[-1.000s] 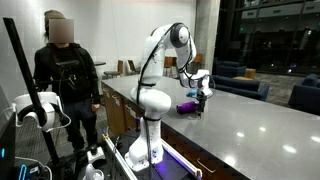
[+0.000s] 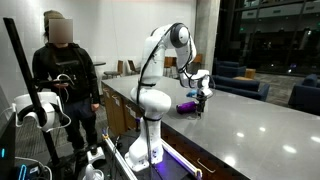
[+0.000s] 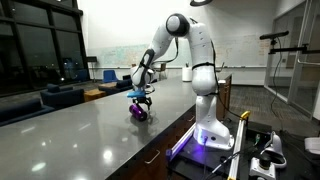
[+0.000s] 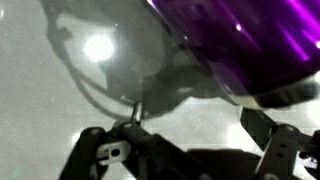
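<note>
A shiny purple, rounded object (image 4: pixel 240 40) with a pale metallic rim fills the upper right of the wrist view. Part of it is cut off by the frame's edge. My gripper is open, its two fingers wide apart with bare grey tabletop between them. The object's rim is close to the right finger; whether they touch I cannot tell. In exterior view 1 the purple object (image 2: pixel 187 107) rests on the table beside my gripper (image 2: pixel 202 99). From the other side, the purple object (image 3: pixel 137 112) is partly hidden by the gripper (image 3: pixel 146 103).
The long grey table (image 2: pixel 235 125) is clear on its near side. A person (image 2: pixel 68 80) stands at the left, apart from the arm. Dark blue chairs (image 2: pixel 240 87) stand beyond the table.
</note>
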